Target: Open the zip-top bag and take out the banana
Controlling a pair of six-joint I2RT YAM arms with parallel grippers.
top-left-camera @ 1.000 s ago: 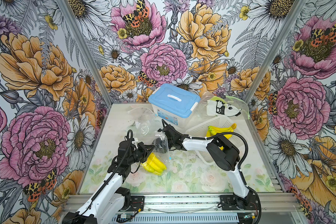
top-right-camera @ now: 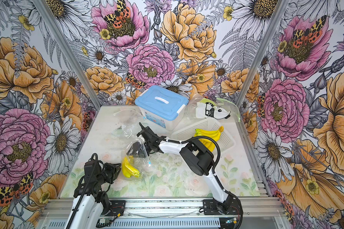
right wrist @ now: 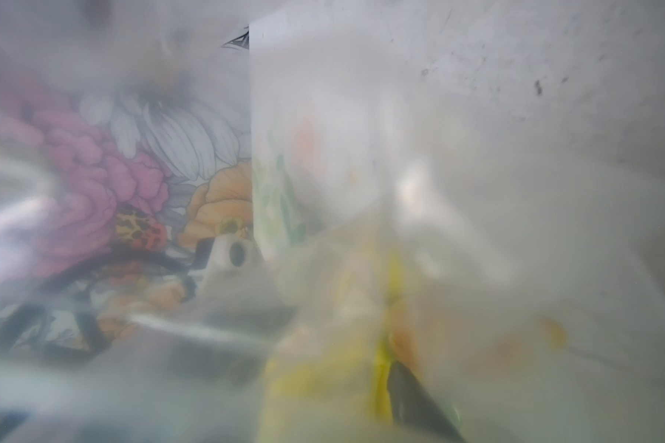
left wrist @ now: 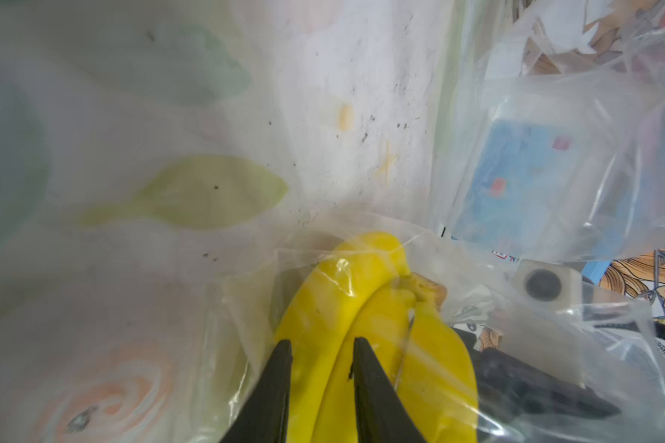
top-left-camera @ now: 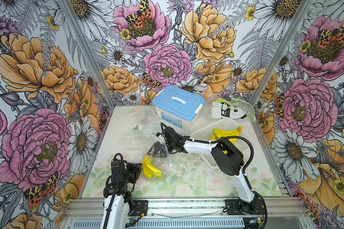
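Observation:
Through the clear zip top bag (left wrist: 332,236) I see a bunch of yellow bananas (top-left-camera: 151,168) at the front left of the table. My left gripper (top-left-camera: 138,169) is just left of the bananas. In the left wrist view its two narrow fingers (left wrist: 272,391) stand a little apart, with the bananas behind them. My right gripper (top-left-camera: 155,148) is wrapped in the bag's clear film, above and right of the bananas. The right wrist view is blurred by film; one dark finger (right wrist: 413,402) shows beside yellow fruit, and how its fingers stand is unclear.
A white basket (top-left-camera: 202,133) with more bananas (top-left-camera: 227,133) stands under the right arm. Behind are a blue-lidded box (top-left-camera: 178,101) and a panda bag (top-left-camera: 229,110). Another clear bag (top-left-camera: 145,122) lies at the back left. The front right table is free.
My left gripper has pulled away leftward from the bag's upper part and come lower beside the bananas. The bananas have shifted left and turned. My right gripper has edged left.

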